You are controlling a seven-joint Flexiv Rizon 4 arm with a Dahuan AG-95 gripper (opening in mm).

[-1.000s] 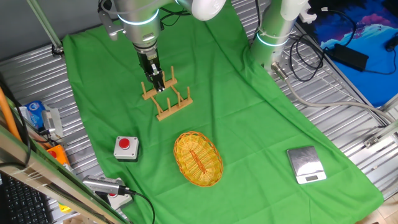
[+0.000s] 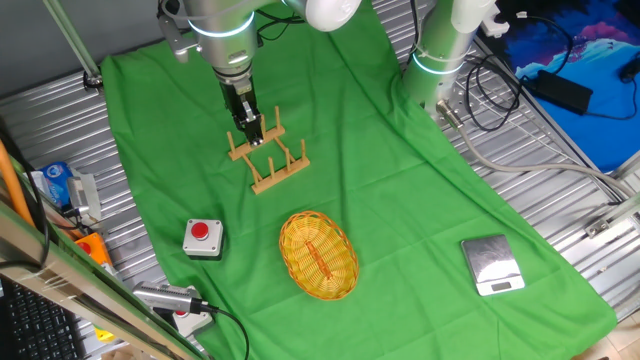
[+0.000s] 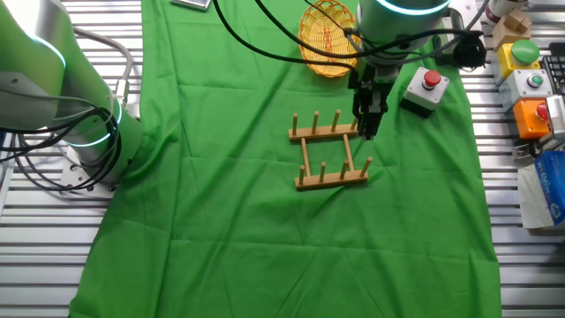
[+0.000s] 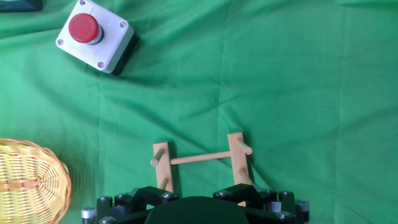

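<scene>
A wooden rack with upright pegs (image 2: 281,179) stands on the green cloth, empty of dishes. My gripper (image 2: 256,142) points down over the rack's far bar in exterior view 1. From exterior view 2, the gripper (image 3: 368,132) appears at the right end of the rack (image 3: 331,180), close to its pegs; whether they touch is unclear. In the wrist view the rack's crossbar (image 4: 200,158) lies ahead of the dark gripper body, which hides the rest of the rack. The fingertips do not show clearly, and no object is visible in the gripper.
A yellow wicker basket (image 2: 318,255) lies empty on the cloth. Beside it sits a box with a red button (image 2: 202,238). A silver scale (image 2: 492,265) is at the right. My own arm's column (image 2: 442,65) rises behind. Open cloth (image 3: 238,256) surrounds the rack.
</scene>
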